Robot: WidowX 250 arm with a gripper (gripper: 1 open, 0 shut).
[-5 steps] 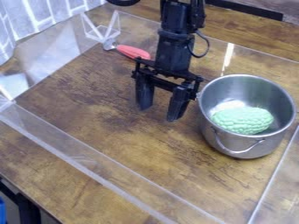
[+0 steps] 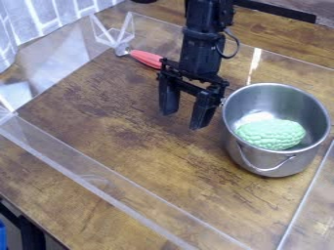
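Observation:
My black gripper (image 2: 186,104) hangs over the middle of the wooden table, its two fingers spread apart with nothing visible between them. Just right of it stands a steel pot (image 2: 235,145) with a wire handle, holding a light green textured object (image 2: 269,135). A red elongated object (image 2: 147,59) lies behind the arm, toward the back left, partly hidden by it.
Clear plastic walls (image 2: 94,176) edge the wooden table (image 2: 98,117). A white bracket-like piece (image 2: 120,44) is at the back left. The left and front of the table are clear.
The gripper has shifted very slightly upward and back. The pot and the other objects have not moved.

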